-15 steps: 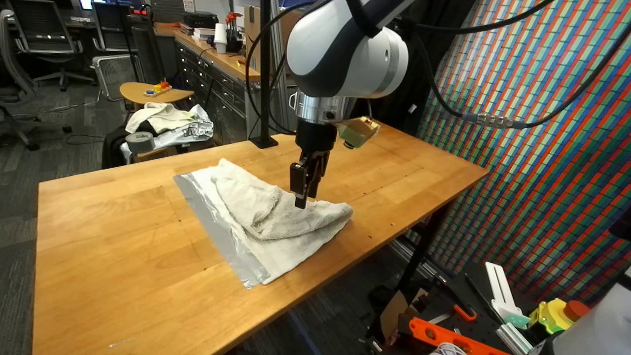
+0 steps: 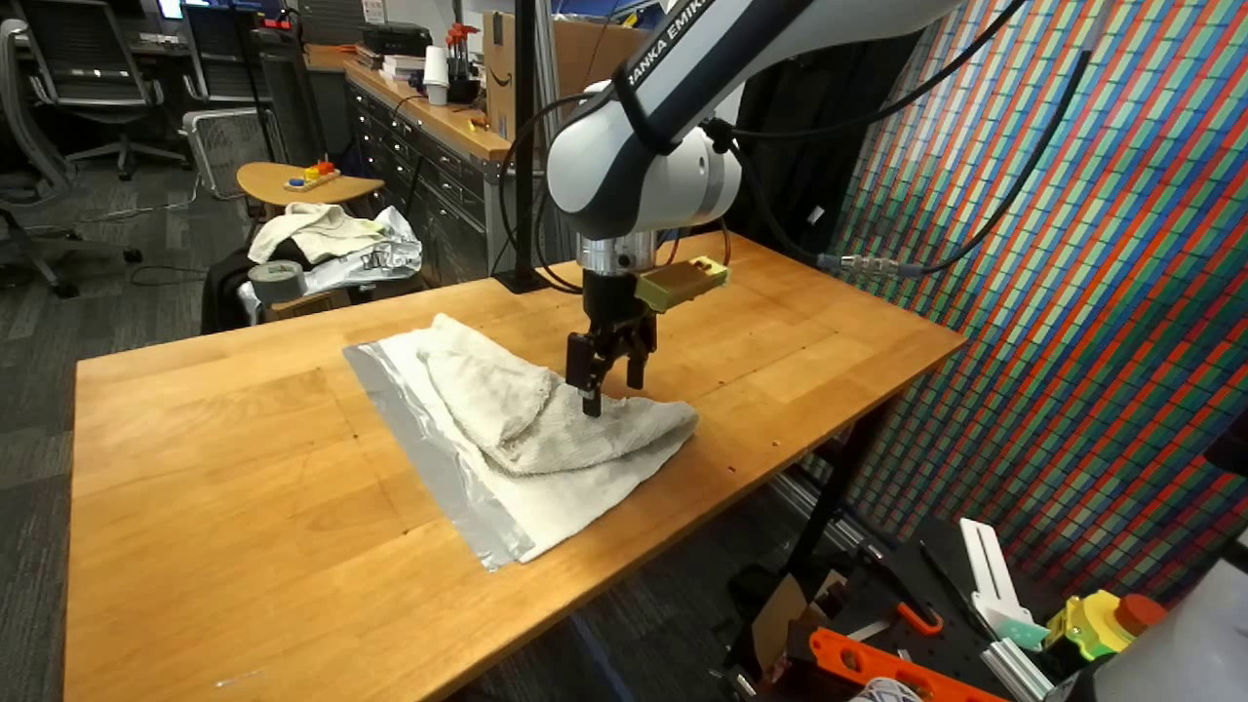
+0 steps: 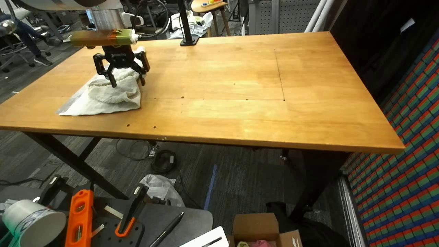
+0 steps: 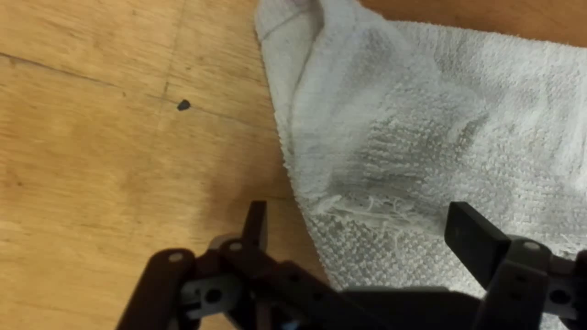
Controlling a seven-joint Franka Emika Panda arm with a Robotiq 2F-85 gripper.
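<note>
A white towel (image 2: pixel 503 404) lies partly folded on the wooden table, with a strip of silver tape (image 2: pixel 439 468) along its left edge. My gripper (image 2: pixel 614 392) is open and points down at the towel's folded right part. In the wrist view, the towel (image 4: pixel 396 137) fills the right side; the left finger (image 4: pixel 256 225) is over bare wood and the right finger (image 4: pixel 473 242) over the cloth, so the towel's edge runs between them. Nothing is held. From the other side, the gripper (image 3: pixel 128 82) appears at the towel (image 3: pixel 111 94); whether the fingertips touch it I cannot tell.
The wooden table (image 3: pixel 247 90) is bare across its wide stretch away from the towel. A black post (image 2: pixel 523 276) is clamped at the back edge. A side surface with tools, among them an orange level (image 3: pixel 79 218), stands in front of the table.
The arm has turned about its wrist and shifted slightly left in exterior view 1, so both fingers now show spread apart over the towel's edge. The towel looks unmoved.
</note>
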